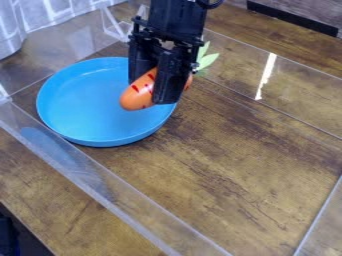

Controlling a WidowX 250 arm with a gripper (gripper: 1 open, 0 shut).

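My black gripper (158, 75) is shut on an orange toy carrot (138, 94) with dark marks and green leaves (203, 60) poking out behind it at the right. The carrot is held over the right part of a round blue plate (74, 105), its tip pointing toward the lower left. The fingers partly hide the carrot's middle.
The wooden table (241, 170) is clear to the right and front. Transparent walls run along the left, back and lower right. A white cloth-like item (27, 20) sits in the top left corner.
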